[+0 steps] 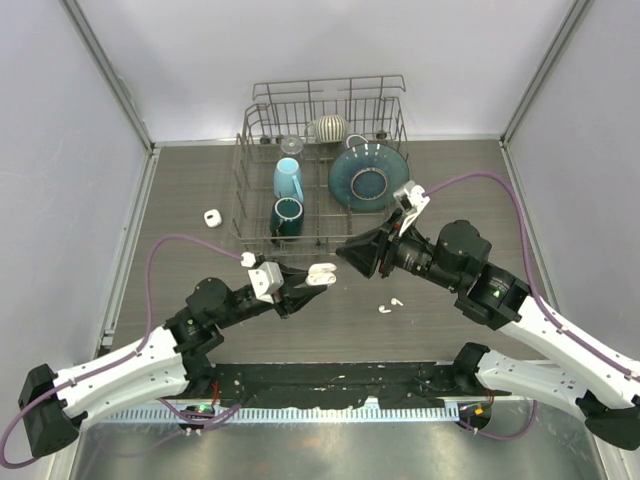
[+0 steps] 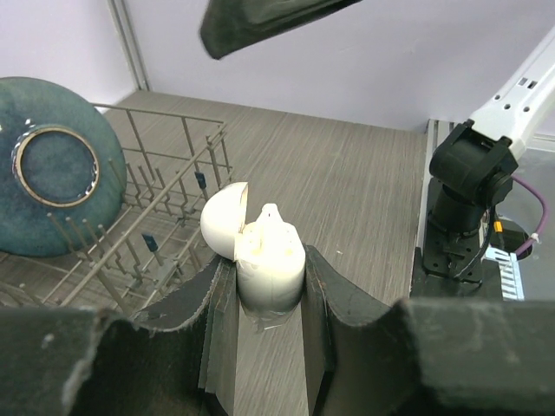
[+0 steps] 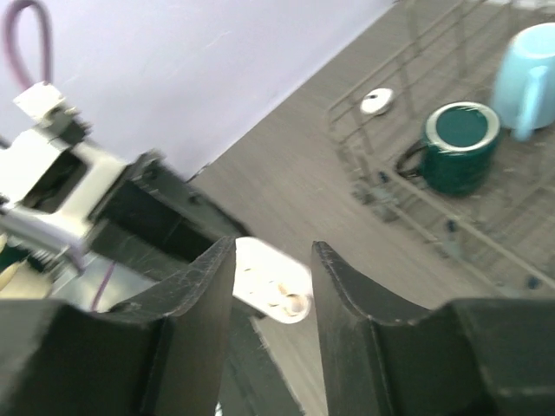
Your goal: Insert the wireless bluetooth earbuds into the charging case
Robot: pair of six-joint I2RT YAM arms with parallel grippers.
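Note:
The white charging case (image 1: 321, 275) is held by my left gripper, shut on it, with its lid raised in the left wrist view. My right gripper is raised to the right of the case, its fingers apart with nothing visible between them; the case shows beyond them in the right wrist view. Two small white earbuds (image 1: 390, 305) lie on the table below the right gripper.
A wire dish rack (image 1: 240, 180) with mugs and a plate (image 1: 368, 180) fills the back middle. A small white object (image 1: 212, 217) lies left of it. The front middle of the table is largely clear.

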